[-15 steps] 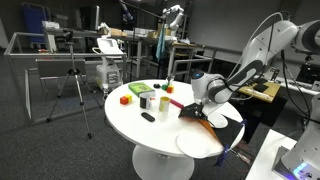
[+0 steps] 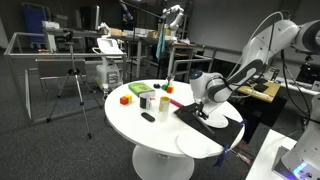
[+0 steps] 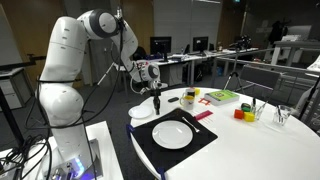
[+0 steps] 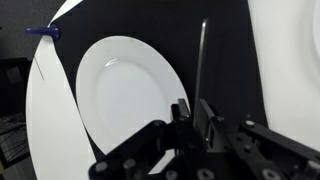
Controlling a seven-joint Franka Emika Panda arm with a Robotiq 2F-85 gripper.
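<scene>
In the wrist view my gripper is shut on a long, thin, dark utensil (image 4: 202,55), which sticks out past the fingertips. What kind of utensil it is I cannot tell. A white plate (image 4: 125,95) lies on the black mat beside the fingers, with nothing on its visible part. Exterior view 2 has the gripper (image 3: 155,92) above the table behind that plate (image 3: 172,134), a dark tip hanging down from it. From exterior view 1, the gripper (image 2: 205,106) is over the black mat (image 2: 187,115), and the small utensil is hard to make out.
Another white plate (image 2: 193,144) lies off the mat near the table edge. A green box (image 2: 139,87), a yellow cup (image 2: 164,104) and several coloured blocks stand on the far side. A blue clamp (image 4: 42,32) grips the edge. Bare white table (image 2: 130,118) stretches beyond the mat.
An orange patch seen across the mat about a second ago no longer shows; the white plate is visible there now. The gripper has shifted slightly.
</scene>
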